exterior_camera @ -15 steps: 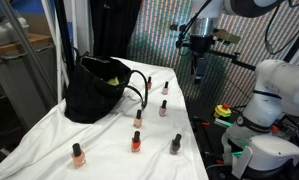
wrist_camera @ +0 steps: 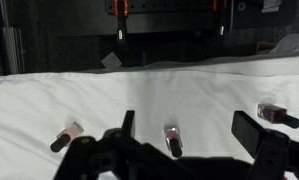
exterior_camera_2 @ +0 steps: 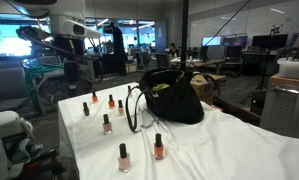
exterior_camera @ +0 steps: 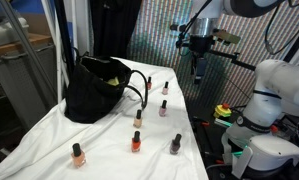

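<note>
Several small nail polish bottles with dark caps stand apart on a white cloth; among them are an orange bottle (exterior_camera: 78,155), a red bottle (exterior_camera: 136,142), a dark one (exterior_camera: 175,144) and a pinkish one (exterior_camera_2: 124,157). A black bag (exterior_camera: 95,88) with handles sits open-topped at the back of the cloth, something yellowish inside. In the wrist view my gripper is open, its two black fingers (wrist_camera: 272,147) far apart with nothing held. Below it, a bottle (wrist_camera: 173,139) shows between the fingers, another bottle (wrist_camera: 67,137) to the left and a third bottle (wrist_camera: 277,115) to the right.
The white cloth (exterior_camera: 104,133) has wide bare patches between the bottles. A dark frame (wrist_camera: 169,45) runs along the cloth's edge below the arm. Shelving and a grey panel stand behind the bag.
</note>
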